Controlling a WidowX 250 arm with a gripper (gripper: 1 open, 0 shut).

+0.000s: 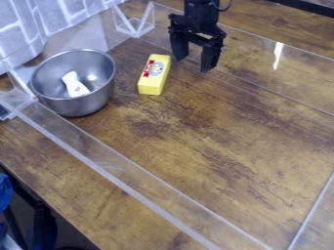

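Note:
A black gripper (196, 41) hangs at the top centre, its fingers pointing down over the wooden surface; whether it is open or shut is hard to make out. Below and left of it a yellow box (154, 74) with a red and white label lies on the wood. A metal bowl (102, 98) sits at the left with a small white object (74, 85) inside.
Clear plastic walls border the wooden surface (222, 156) on the left, back and right. The middle and lower right of the surface are clear. A pale crumpled covering (39, 29) fills the upper left corner.

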